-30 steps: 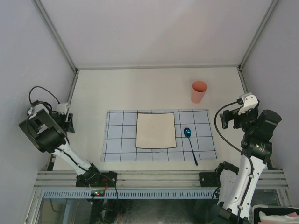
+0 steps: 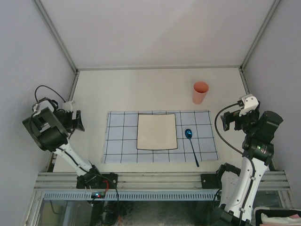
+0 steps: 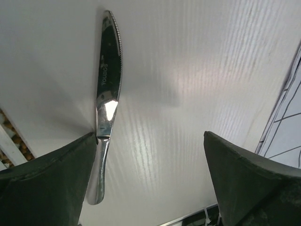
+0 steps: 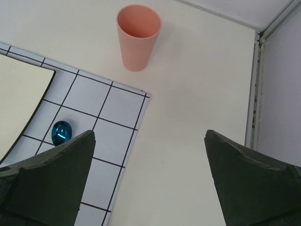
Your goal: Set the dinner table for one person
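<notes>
A silver knife (image 3: 110, 70) lies on the bare white table in the left wrist view; the arm hides it in the top view. My left gripper stands open over it, with the handle close beside the left finger (image 3: 51, 183). At the centre of the gridded placemat (image 2: 121, 136) lies a square cream plate (image 2: 156, 132). To its right rests a blue spoon (image 2: 189, 134), its handle reaching past the mat's front edge. A pink cup (image 2: 199, 93) is upright behind the mat's right part. My right gripper is open and empty, off at the right.
Metal rails run along the table's back and sides, and the left rail (image 3: 16, 146) is close to my left gripper. Behind the mat, the table is clear left of the cup. A bin (image 2: 277, 216) shows at the bottom right corner.
My left gripper has opened wider, and the left arm has shifted slightly to the right. The right arm, plate, spoon and cup stay where they were.
</notes>
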